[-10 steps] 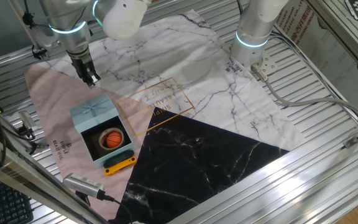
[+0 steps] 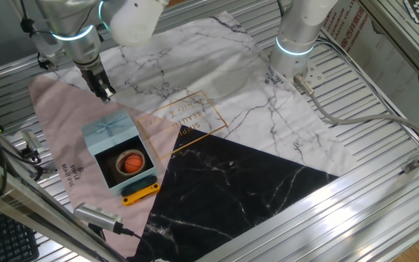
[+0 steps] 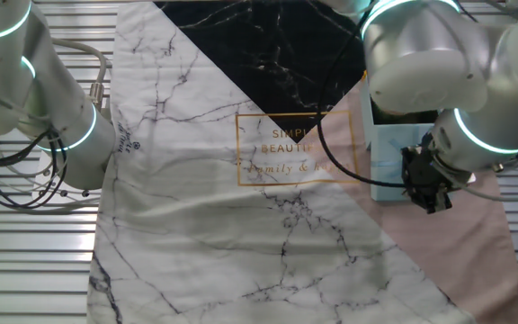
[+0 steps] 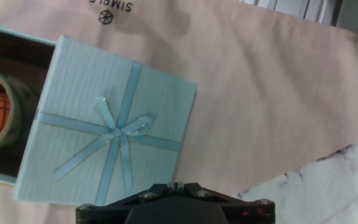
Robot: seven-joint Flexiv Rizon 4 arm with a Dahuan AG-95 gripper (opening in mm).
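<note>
A light blue box (image 2: 108, 177) stands on the pink part of the cloth, partly uncovered. Its lid (image 4: 148, 102), tied with a ribbon bow (image 4: 118, 132), covers the end nearer my gripper. Inside the uncovered part sits a round ring (image 2: 121, 169) like a tape roll, with a small orange basketball (image 2: 133, 163) within it. My gripper hangs just beyond the lid's edge, its fingertips together and nothing visible between them. In exterior view 2 the gripper (image 3: 437, 209) and arm hide part of the box.
A yellow and black tool (image 2: 141, 194) lies against the box's near side. The black (image 2: 217, 193) and white marble parts of the cloth are clear. A camera on a mount (image 2: 97, 217) stands near the front left, and a robot base (image 2: 293, 54) at the far edge.
The arm's wrist has shifted slightly left and tilted a little, with the gripper's tip staying near the same spot. The box and its contents have not moved.
</note>
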